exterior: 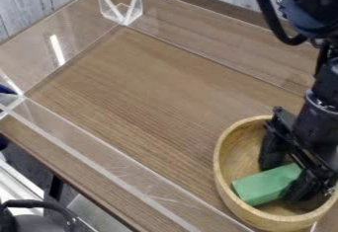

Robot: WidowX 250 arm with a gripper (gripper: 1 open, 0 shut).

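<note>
A round wooden bowl (235,157) sits at the lower right of the camera view with a green block (264,186) lying inside it. My black gripper (294,167) reaches down into the bowl from the right, at and just above the green block, covering the bowl's right part. Its fingertips are dark and overlap each other, so their exact contact with the block is unclear.
A wooden tabletop (138,93) with clear plastic edging along its sides fills most of the view. The middle and left of it are clear. A black object (27,216) is at the bottom-left corner, off the table.
</note>
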